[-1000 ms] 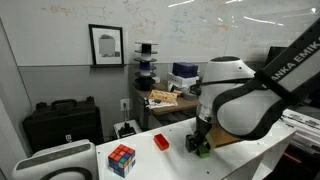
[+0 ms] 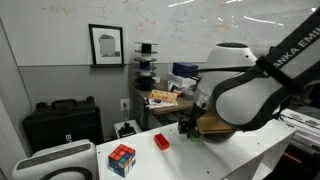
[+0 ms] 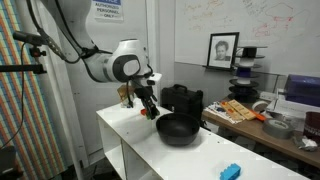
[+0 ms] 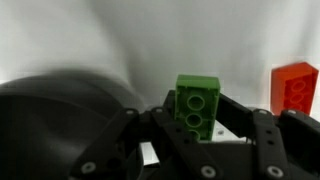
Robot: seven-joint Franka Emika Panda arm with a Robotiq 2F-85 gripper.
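Observation:
A green studded brick [image 4: 197, 103] is gripped between the fingers of my gripper in the wrist view. To its right lies a red brick [image 4: 293, 88] on the white table, and to its left is the round black pan [image 4: 55, 120]. Exterior view 1 shows my gripper [image 2: 190, 128] above the tabletop, right of the red brick [image 2: 162, 142]; little of the green brick shows there. In exterior view 2 the gripper [image 3: 151, 110] hangs beside the black pan [image 3: 180, 129], apart from its opening.
A blue brick [image 3: 231, 172] lies near the front of the table in exterior view 2. A Rubik's cube [image 2: 122, 159] sits left of the red brick, beside a white appliance [image 2: 55, 163]. Behind are a black case [image 2: 63, 122] and a cluttered wooden shelf [image 3: 255, 128].
My gripper has risen off the tabletop and shifted slightly left in exterior view 1, with the green brick in it. The red brick and Rubik's cube stay put.

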